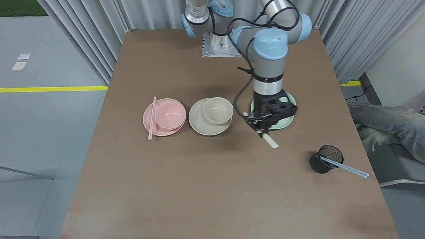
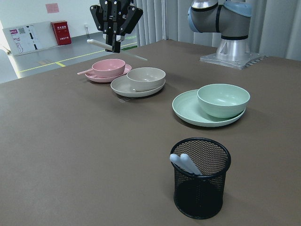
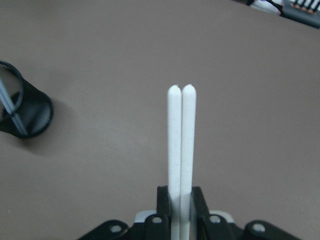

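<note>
My gripper is shut on a pair of white chopsticks, held raised above the table in front of the green plate and its green bowl, which the arm largely hides in the front view. A black mesh cup holds light blue chopsticks at the table's right. To the left sit a white plate with a white bowl, and a pink plate with a pink bowl and pink chopsticks.
The brown table is clear across its front half, except for the black mesh cup at the right. A second, jointed metal section of the arm and its base plate stand at the back. A person's leg is beside the right edge.
</note>
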